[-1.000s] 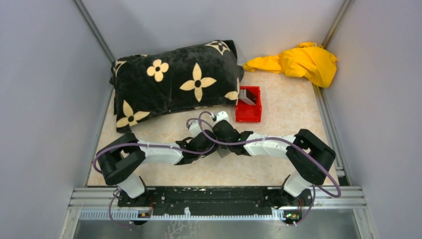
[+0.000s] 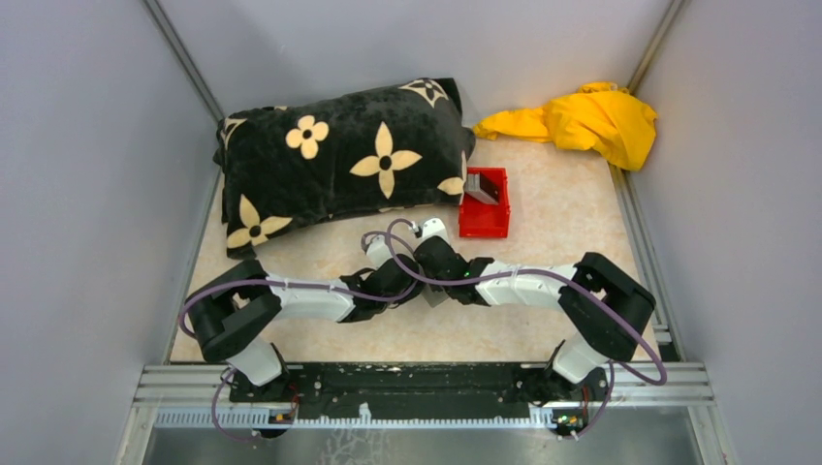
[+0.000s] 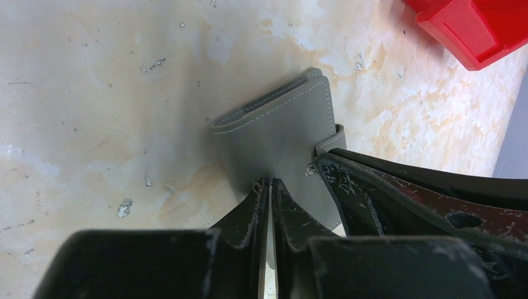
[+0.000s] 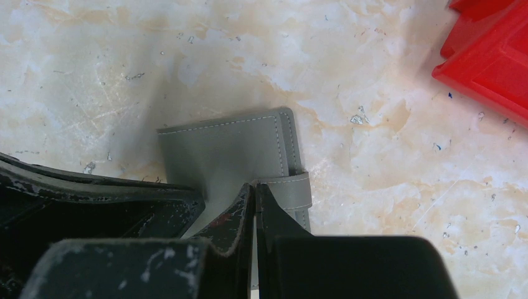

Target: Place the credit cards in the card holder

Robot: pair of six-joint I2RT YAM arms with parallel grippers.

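Note:
A grey stitched card holder (image 3: 274, 140) lies folded flat on the table, its side strap (image 4: 289, 190) across one edge. In the left wrist view my left gripper is shut over the middle of the holder, no card showing between its fingers. My right gripper is shut too, its tips over the holder beside the strap; whether they touch it I cannot tell. From above, both arms hide most of the holder. Grey and dark card-like items (image 2: 482, 188) lean in the red box (image 2: 485, 231) behind the right arm.
A black cushion with cream flowers (image 2: 339, 160) fills the back left, touching the red box's side. Yellow cloth (image 2: 591, 124) is heaped at the back right. Bare table (image 2: 567, 223) shows right of the box. The two wrists are nearly touching.
Both arms hold almost the same pose over the holder, with only a very slight shift at the right wrist. The box and its contents have not moved.

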